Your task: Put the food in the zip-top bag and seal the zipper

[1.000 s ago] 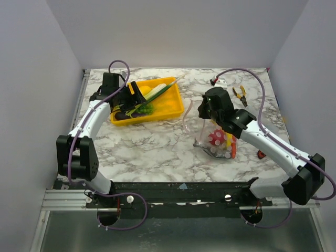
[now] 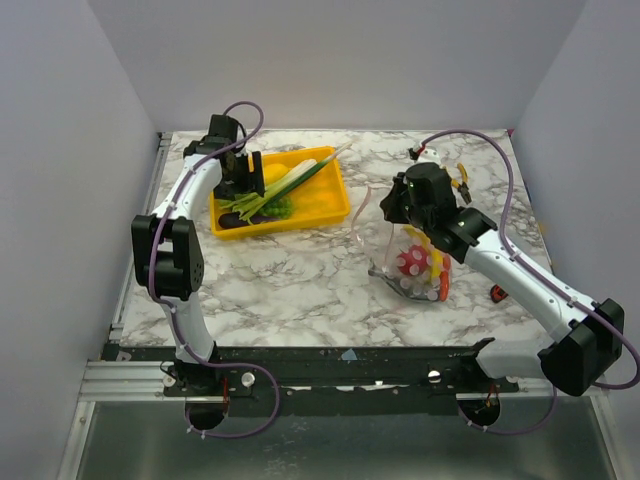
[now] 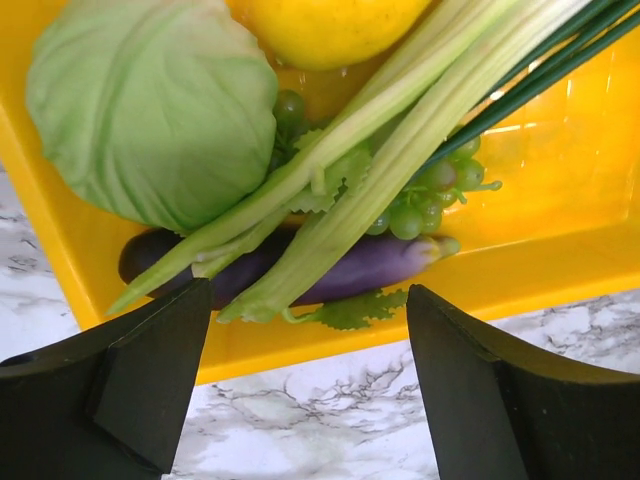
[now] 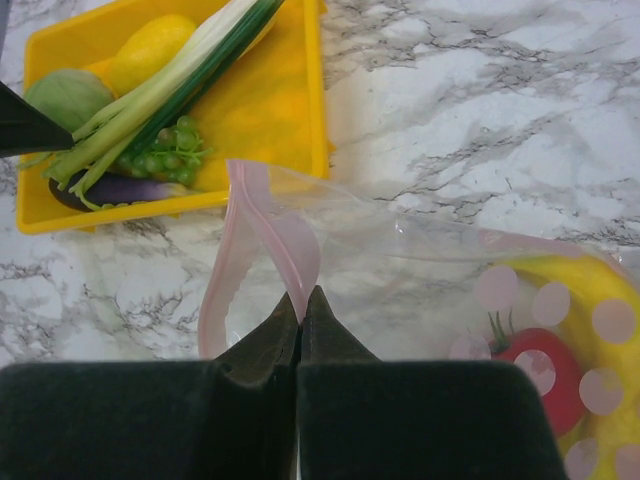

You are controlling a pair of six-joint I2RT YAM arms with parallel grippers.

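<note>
My left gripper is open over the yellow bin (image 2: 320, 205), above an eggplant (image 3: 370, 268), celery (image 3: 300, 190), green grapes (image 3: 440, 200), a cabbage (image 3: 150, 110) and a yellow fruit (image 3: 330, 22). Scallions (image 3: 545, 60) lie there too. My right gripper is shut at the pink-edged opening of the clear zip bag (image 4: 390, 270), whose film rises from between its fingertips. Inside the bag are a red item (image 4: 560, 390) and yellow items (image 4: 610, 360).
Pliers (image 2: 462, 185) lie at the back right of the marble table, a small red item (image 2: 498, 293) at the right. The front middle is clear.
My left arm has moved toward the back, its gripper now over the bin's left part. The right gripper has shifted slightly to the right with the bag's edge.
</note>
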